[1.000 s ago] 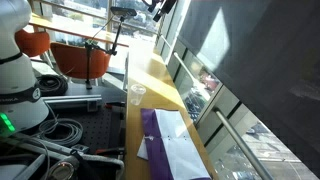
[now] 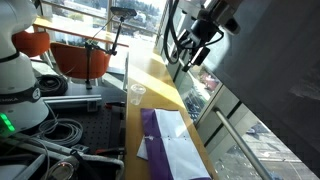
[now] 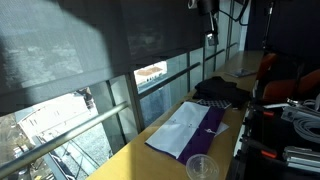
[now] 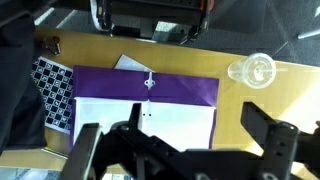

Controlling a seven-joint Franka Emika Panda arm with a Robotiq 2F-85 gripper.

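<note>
A white sheet or cloth with a purple border (image 2: 178,145) lies flat on the wooden table. In the wrist view its white part (image 4: 170,122) is partly hidden by my fingers, with the purple band (image 4: 180,88) along its upper side. A clear cup (image 4: 258,71) stands apart from it to the right; exterior view 2 shows the cup (image 3: 201,167) at the near end of the table. High above the table hangs my gripper, its fingers wide apart and nothing between them.
A black cloth (image 3: 222,90) lies at the far end of the table. Beside the sheet is a checkered board (image 4: 52,92). A dark screen (image 2: 260,60) and metal rail run along one side. Bare wood surrounds the cup.
My arm and gripper have come down and further into exterior view 1, now hanging over the table. The sheet and cup have stayed where they were.
</note>
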